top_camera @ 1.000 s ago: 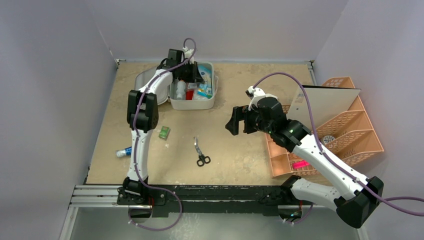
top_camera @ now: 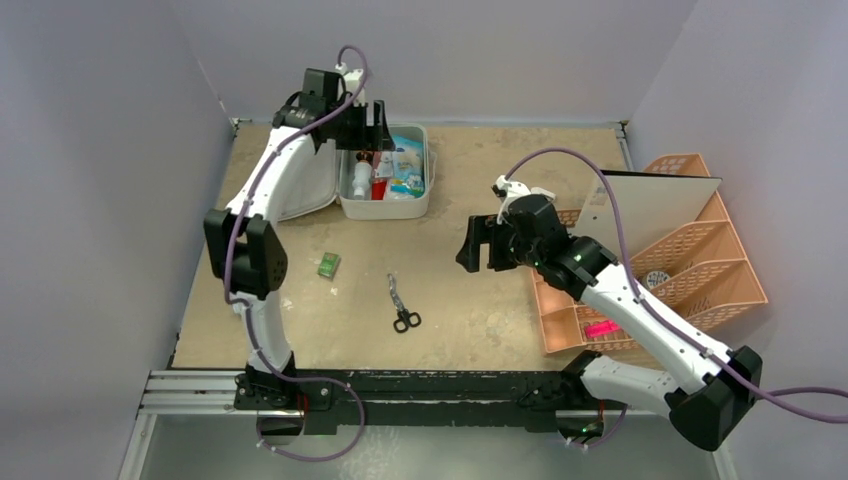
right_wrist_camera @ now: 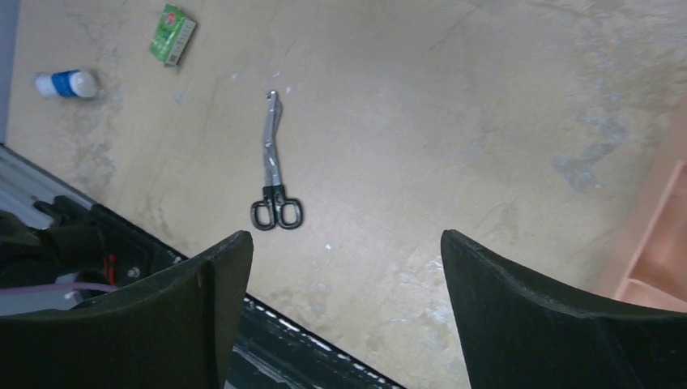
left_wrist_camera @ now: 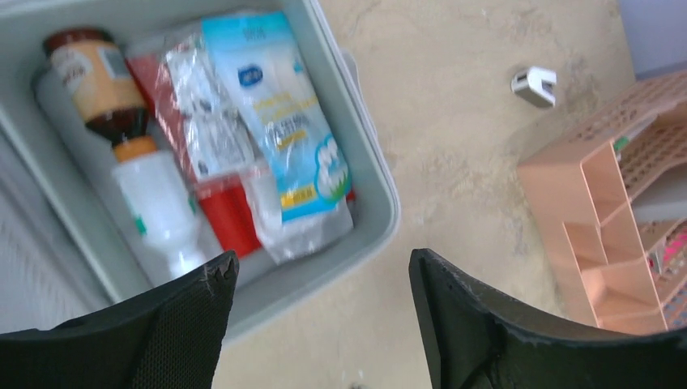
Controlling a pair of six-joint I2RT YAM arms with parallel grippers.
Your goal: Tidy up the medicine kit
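The light grey medicine box stands at the back left, its lid folded to the left. In the left wrist view it holds a brown bottle, a white bottle, a red item and a blue-white packet. My left gripper is open above the box's back part, nothing between its fingers. My right gripper hangs open and empty over the table's middle right. Scissors with black handles, a small green box and a blue-white bottle lie on the table.
An orange compartment organizer stands at the right, with a white board and a pink item in it. A small white object sits on the table between box and organizer. The table's middle has the scissors lying on it.
My left gripper has risen out of the box and opened wider, and its arm has swung left, covering most of the blue-white bottle. The packet shows more fully. The right arm has barely moved.
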